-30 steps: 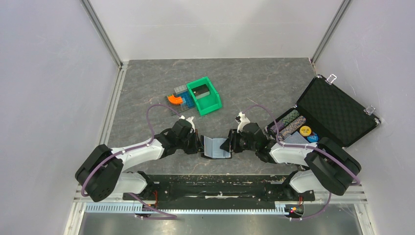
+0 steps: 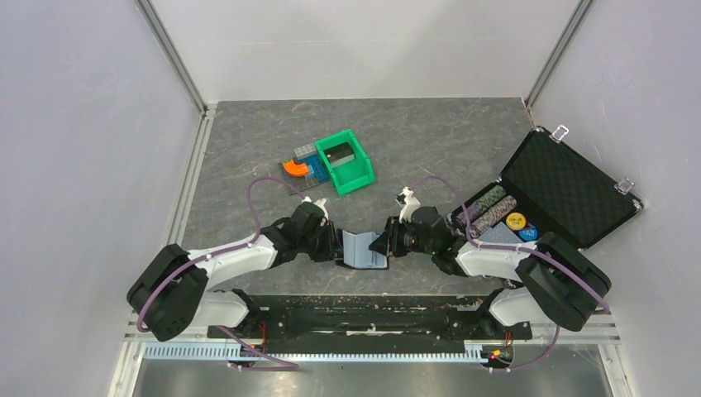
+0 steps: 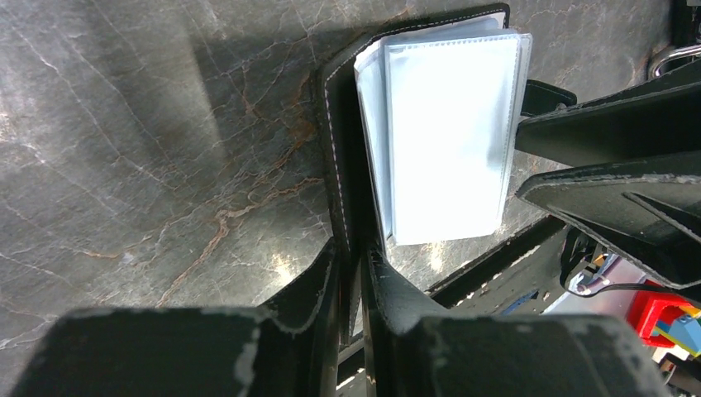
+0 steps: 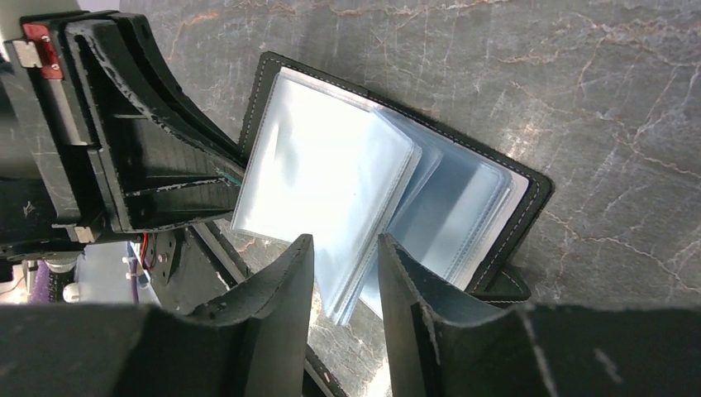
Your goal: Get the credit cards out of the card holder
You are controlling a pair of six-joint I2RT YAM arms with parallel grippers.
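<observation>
The black card holder [image 3: 345, 149] lies open on the table with clear sleeves [image 3: 446, 132] showing. In the left wrist view, my left gripper has its fingers close together at the holder's black edge, which runs down between them; whether they grip it is unclear. My right gripper is open over the sleeves, fingertips at the gap between the white front sleeve and the bluish ones behind. No card is clearly distinguishable in the sleeves.
A green bin [image 2: 354, 174] with toy pieces [image 2: 298, 168] beside it sits at the back middle. An open black case [image 2: 570, 190] with chips fills the right side. The back left of the table is clear.
The holder has shifted slightly left in the top view, and my right gripper has moved very slightly left with it. Otherwise little differs.
</observation>
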